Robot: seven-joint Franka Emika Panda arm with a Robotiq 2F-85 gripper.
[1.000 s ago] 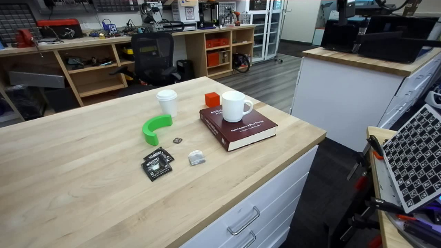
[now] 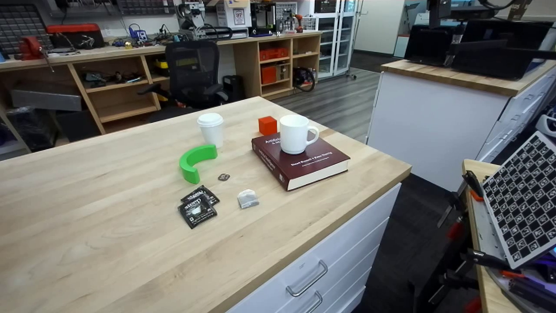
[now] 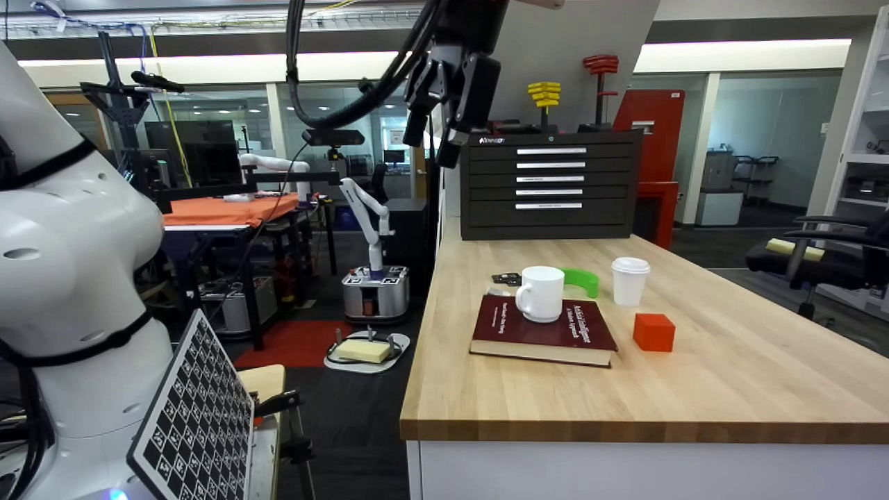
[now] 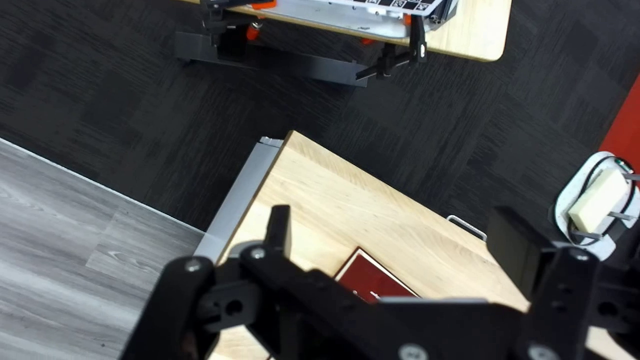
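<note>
My gripper (image 3: 433, 140) hangs well above and left of the worktable in exterior view 2, its fingers apart and the space between them empty. Widely spaced fingers (image 4: 279, 233) also show in the wrist view. A white mug (image 2: 294, 134) stands upright on a closed maroon book (image 2: 318, 162). Beside the book are an orange-red cube (image 2: 268, 125) and a lidded white paper cup (image 2: 211, 130). A green curved block (image 2: 188, 162), black tea packets (image 2: 198, 208), a tea bag (image 2: 248, 198) and a small dark object (image 2: 224, 177) lie nearby.
A dark tool chest (image 3: 546, 187) sits at the table's far end. The checkered calibration board (image 3: 200, 408) leans near the robot's base. Bare tabletop (image 2: 104, 224) spreads left of the tea packets. In the wrist view, the table corner and part of the book lie below the gripper.
The dark gripper part at the upper right of exterior view 1 has shifted slightly up and right. The objects on the table have stayed where they were.
</note>
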